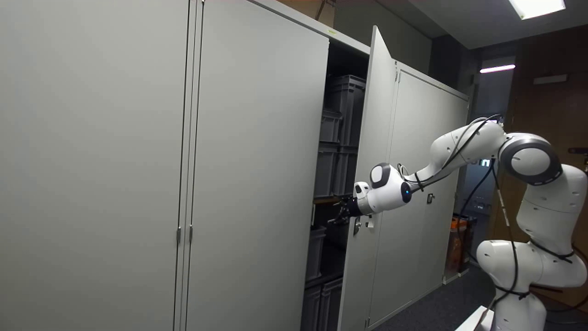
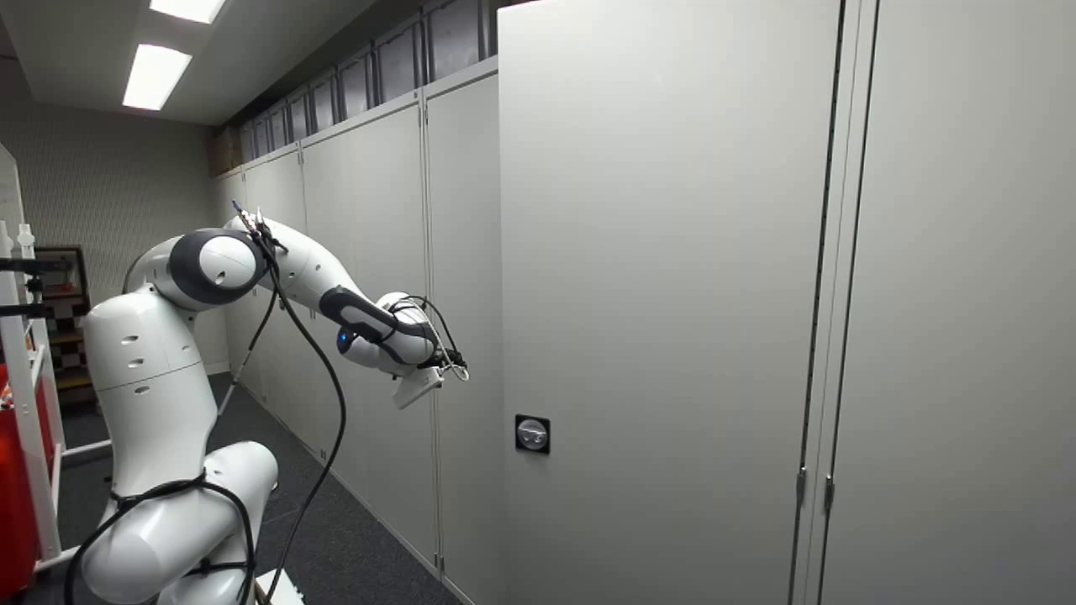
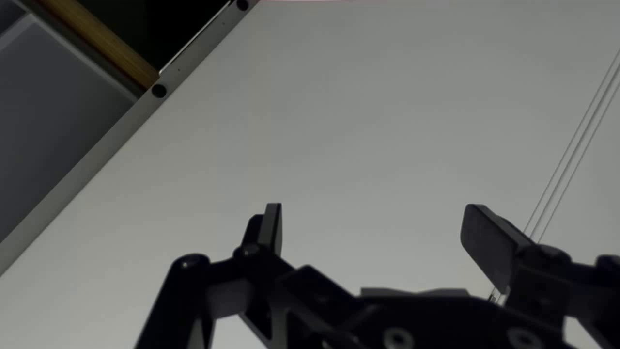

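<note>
My gripper (image 1: 338,212) is held in front of the cabinet, beside the outer edge of a swung-out grey door (image 1: 370,149) and slightly above its round lock handle (image 1: 357,225). Seen from the wrist, the gripper stands open, its fingers wide apart with nothing between them. Beyond them a plain pale panel (image 3: 360,139) fills most of the wrist view. That same swung-out door (image 2: 666,252) shows its outer face and lock handle (image 2: 532,434) in exterior view 2, where the fingertips are hard to make out.
Left of the swung-out door, another cabinet door (image 1: 259,165) looks closed. Grey bins (image 1: 347,105) stack on shelves inside the cabinet, and the wrist view catches a bin (image 3: 52,116) and a wooden shelf edge (image 3: 110,43). Dark floor (image 2: 353,555) lies clear along the cabinets.
</note>
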